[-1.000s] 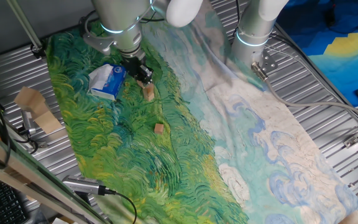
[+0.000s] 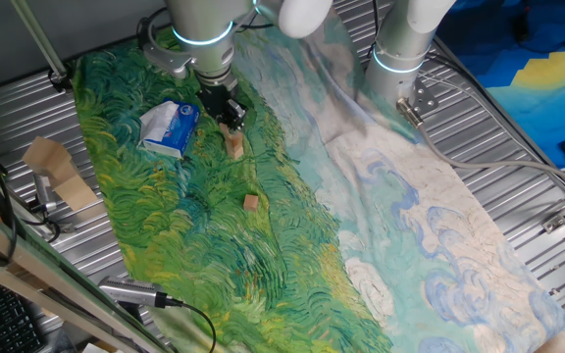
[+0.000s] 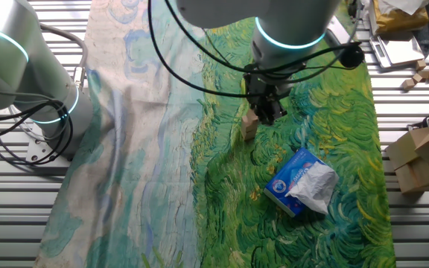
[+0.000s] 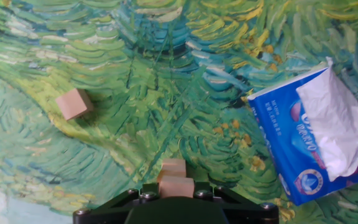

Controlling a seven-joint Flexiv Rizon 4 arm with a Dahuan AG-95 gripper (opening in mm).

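Note:
My gripper is at the bottom of the wrist view, with a pale wooden block (image 4: 176, 185) between its dark fingers. Whether they press on it or merely stand around it cannot be told. Just beyond that block shows another wooden face (image 4: 174, 166); the two look like a small stack. Exterior view 1 has the gripper (image 2: 231, 120) right over the upright wooden pieces (image 2: 234, 147), its fingertips hiding their top. The pieces (image 3: 249, 125) stand below the gripper (image 3: 268, 113) in exterior view 2. A single wooden cube (image 2: 251, 202) lies apart on the cloth, also visible as a cube (image 4: 74, 104) in the wrist view.
A blue tissue pack (image 2: 170, 129) with a white tissue sticking out lies close beside the gripper. Green and pale painted cloth (image 2: 302, 255) covers the table, creased near my arm's base (image 2: 396, 83). Open cloth surrounds the lone cube.
The arm above the gripper has swung and tilted, and the gripper has shifted slightly over the wooden pieces. The pieces, the lone cube and the tissue pack appear unmoved.

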